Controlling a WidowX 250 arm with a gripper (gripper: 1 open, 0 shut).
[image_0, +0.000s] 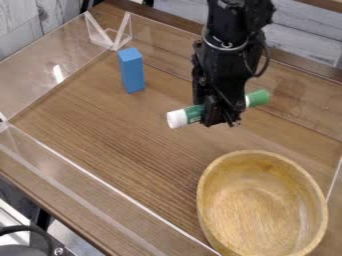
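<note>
My black gripper (214, 108) is at the upper middle of the camera view, shut on a green tube with a white end (178, 118). The tube lies crosswise in the fingers, sticking out to the left and to the right behind them. Its middle is hidden by the gripper.
A blue box (131, 70) stands on the wooden table (107, 150) at the upper left. An empty tan bowl (261, 210) sits at the lower right. The middle and left of the table are otherwise clear.
</note>
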